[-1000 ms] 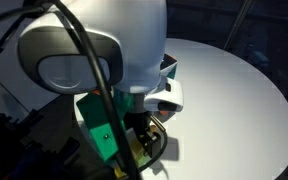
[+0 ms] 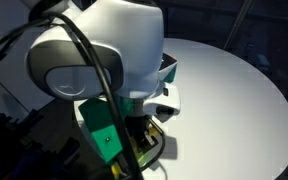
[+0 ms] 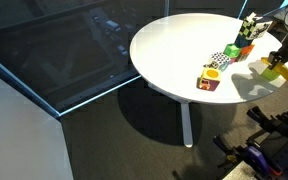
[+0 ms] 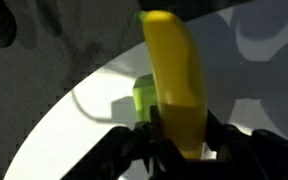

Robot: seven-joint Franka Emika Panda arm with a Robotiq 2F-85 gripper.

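Observation:
A long yellow piece, banana-like with a dark green tip, sticks out from my gripper in the wrist view. The dark fingers are shut on its near end. Beyond it, partly covered, a light green block rests on the white table near the edge. From the side, in exterior view 2, the yellow piece slants over or beside the green-yellow block at the table's right end; whether they touch I cannot tell. In exterior view 1 the arm hides most of the yellow piece.
Farther along the white round table stand a yellow-and-pink block, a checkered block and several other coloured blocks near a dark object. The table's left half is bare. Its rim passes close beneath the yellow piece.
Over the last second my arm has shifted slightly, and less of the yellow piece shows under the gripper in exterior view 1. The grip has closed on the yellow piece.

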